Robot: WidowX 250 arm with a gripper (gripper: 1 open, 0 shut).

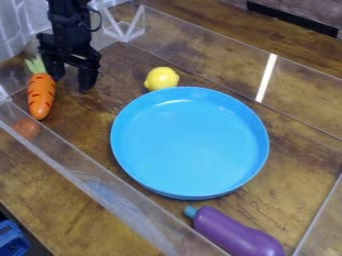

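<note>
The black gripper (70, 70) hangs at the upper left, fingers pointing down, just right of an orange toy carrot (42, 97) with a pale green top. It appears open, with nothing visible between its fingers. A large blue plate (190, 142) lies in the middle. A yellow lemon (162, 78) sits just above the plate, and a purple eggplant (238, 232) lies at the lower right.
Clear plastic walls (114, 200) border the wooden work surface along the left and lower side. A blue object (11, 240) is at the bottom-left corner. The wood at the upper right, around a white tape strip (266, 78), is clear.
</note>
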